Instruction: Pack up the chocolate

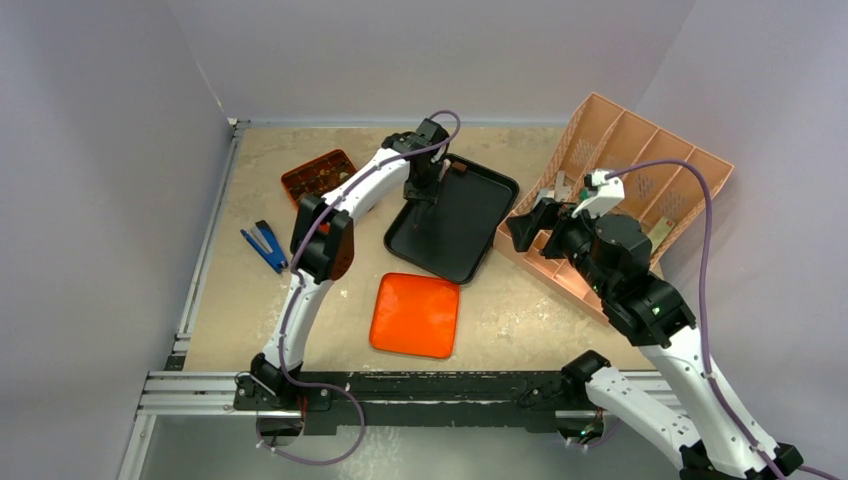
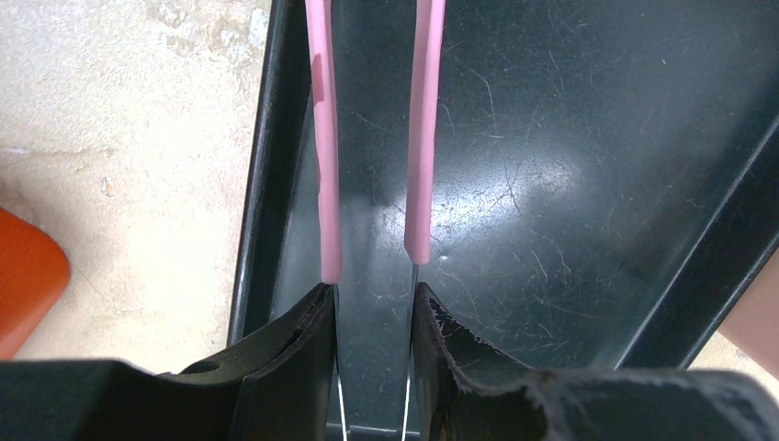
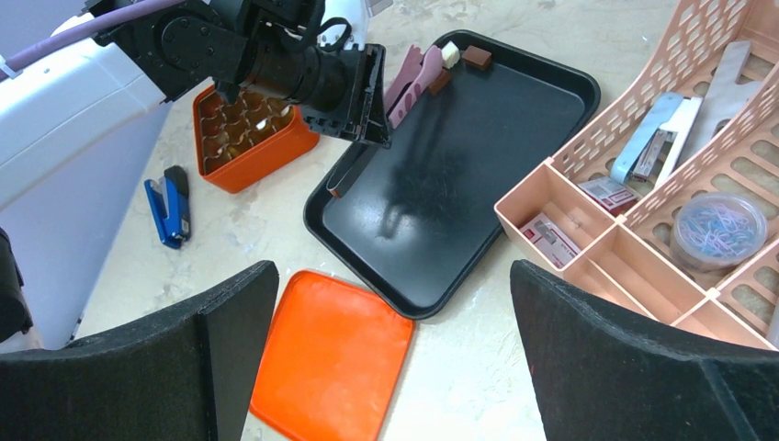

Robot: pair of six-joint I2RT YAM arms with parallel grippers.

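Observation:
My left gripper is shut on pink tongs [image 2: 420, 165] over the black tray [image 2: 588, 230]. In the right wrist view, the tongs' pink ends [image 3: 413, 83] are by brown chocolate pieces [image 3: 477, 57] and a white piece [image 3: 449, 55] at the tray's far end; whether they touch is unclear. The orange chocolate box [image 1: 318, 174] with cells lies left of the tray, partly behind the left arm. My right gripper stands open over the front right, nothing between its fingers.
An orange plate [image 1: 414, 316] lies in front of the tray. A blue stapler [image 1: 262, 246] is at the left. A pink organizer [image 1: 625, 130] with stationery fills the right side. The table's front left is clear.

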